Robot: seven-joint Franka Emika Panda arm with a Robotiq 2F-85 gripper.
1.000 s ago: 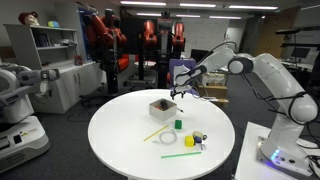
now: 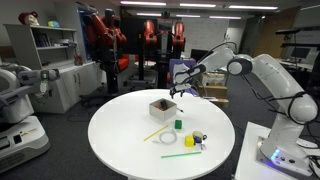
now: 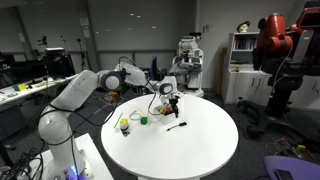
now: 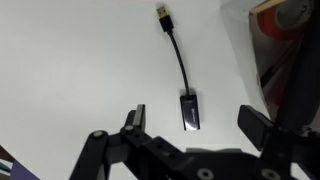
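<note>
My gripper is open, its dark fingers spread wide with nothing held between them. In the wrist view a short black adapter cable (image 4: 190, 112) lies on the white table; its block end is framed by the two fingers, and a thin lead runs up to a metal plug (image 4: 163, 14). Exterior view 2 shows the adapter cable (image 3: 177, 126) as a small dark piece on the table, with the gripper near the open box. From exterior view 1 my gripper (image 2: 177, 94) appears over the table's far side, behind the grey box (image 2: 160, 110).
Toward the robot's base lie a green block (image 2: 178, 125), a yellow block (image 2: 188, 142), a mug (image 2: 198, 135), a white cable loop (image 2: 167, 137) and a green stick (image 2: 181, 155). The near left of the round table (image 2: 115, 135) is bare.
</note>
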